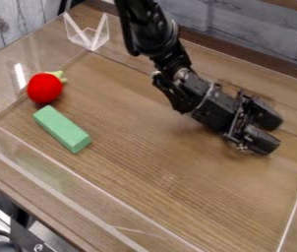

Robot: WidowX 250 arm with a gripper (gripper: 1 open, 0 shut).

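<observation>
My black gripper (pixel 254 127) is low over the right part of the wooden table (pixel 151 187), its two dark fingers pointing right. Whether anything is between them is hard to make out. At the left lie a red round object (pixel 45 89) and, below it, a green block (pixel 62 129), both well apart from the gripper.
A white wire-like stand (pixel 89 31) is at the back left. The red object has a small pale-green leafy top. A grey wall (pixel 243 34) runs along the back. The table's middle and front are clear.
</observation>
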